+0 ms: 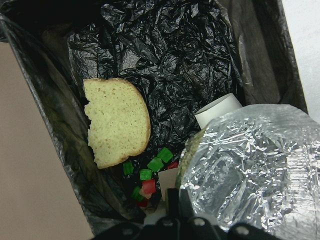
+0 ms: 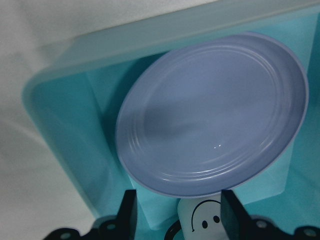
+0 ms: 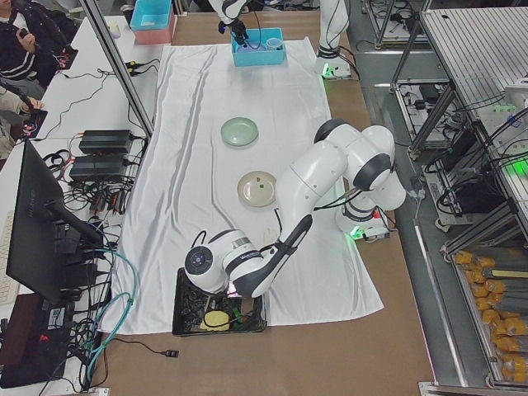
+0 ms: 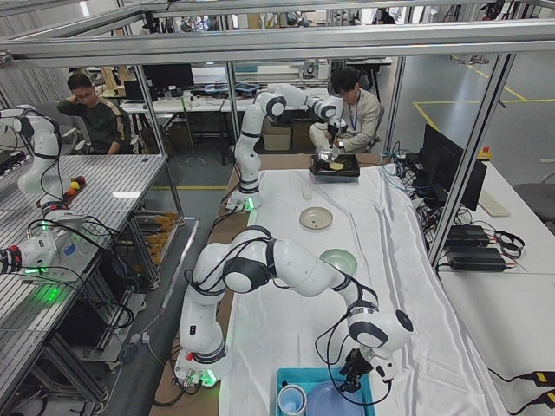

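Note:
My left gripper is over a black bag-lined bin, holding a crumpled clear plastic-and-foil item that covers the bin's lower right in the left wrist view. The bin holds a bread slice, a white cup and several green and red bits. My right gripper stands open above a blue box with a lavender plate and a white smiley mug.
A green plate and a beige plate lie on the white cloth, whose middle is otherwise mostly clear. Monitors and cables line one side.

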